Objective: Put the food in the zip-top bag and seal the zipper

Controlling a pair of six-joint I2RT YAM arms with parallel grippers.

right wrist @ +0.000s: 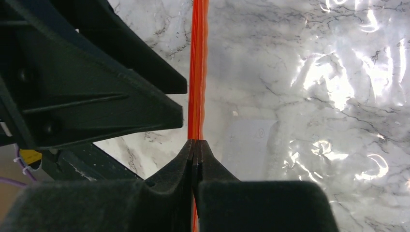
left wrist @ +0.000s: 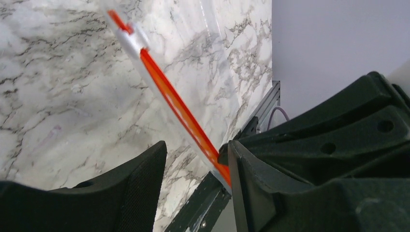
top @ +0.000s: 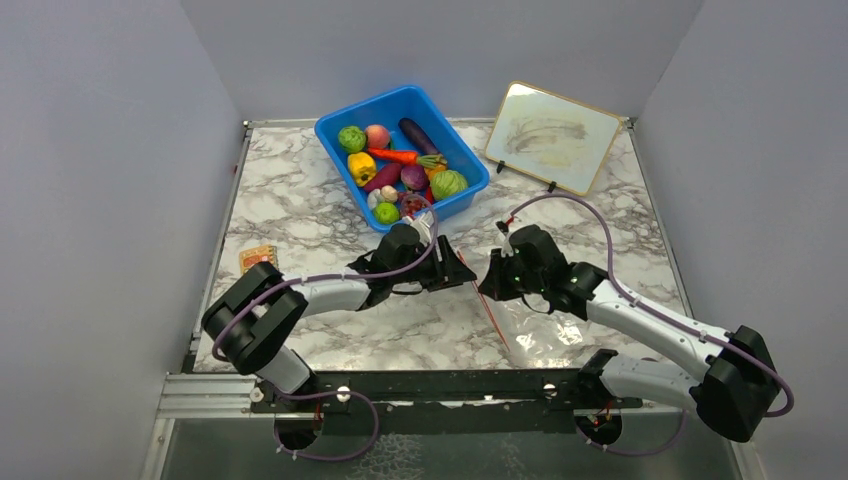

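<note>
A clear zip top bag (top: 545, 335) is held up by its zipper edge above the marble table at the front, with no food visible in it. Its orange zipper strip (left wrist: 176, 104) runs along the bag's left edge. My right gripper is shut on this strip, which enters between the fingertips and shows again below them. My left gripper is part open, close by on the strip's left side. In its wrist view the strip passes across the gap; whether it lies between the fingers cannot be told. Several food pieces, such as a carrot (top: 395, 156) and a cabbage (top: 448, 184), lie in the blue bin (top: 466, 205).
At the back right a whiteboard (top: 555, 137) leans on its stand. An orange notebook (top: 257, 257) lies at the left, partly covered by the left arm. Both grippers stand very near each other. The table's back left is bare.
</note>
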